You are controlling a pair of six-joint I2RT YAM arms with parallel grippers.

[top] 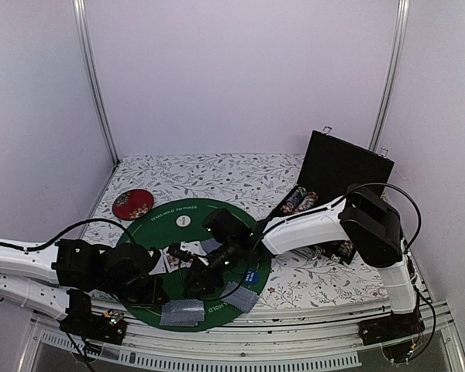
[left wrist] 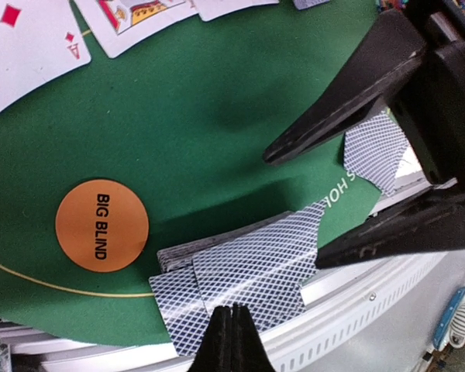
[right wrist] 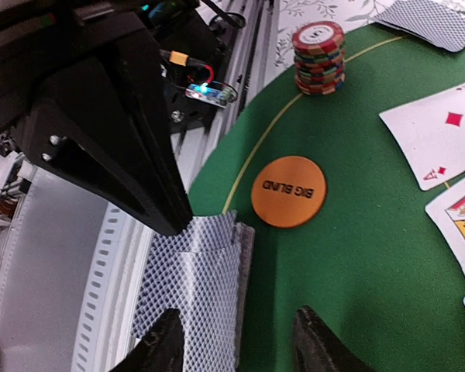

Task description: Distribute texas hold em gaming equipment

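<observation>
A deck of blue-patterned cards [left wrist: 256,260] lies at the near edge of the green mat [top: 174,213], its upper cards spread askew. My left gripper is shut with its tips over these cards; whether a card is pinched between them cannot be told. From the other side my right gripper reaches over the deck, fingers part open, nothing gripped. The orange big blind disc [left wrist: 102,225] lies flat beside the deck. Face-up cards, among them an ace of diamonds [right wrist: 438,132], lie farther in on the mat.
A chip stack [right wrist: 319,58] stands near the mat's edge. More face-down cards [top: 242,297] lie to the right. The open black case [top: 341,170] with chips is at the back right, a red round piece [top: 132,204] at the back left. Both grippers are close together.
</observation>
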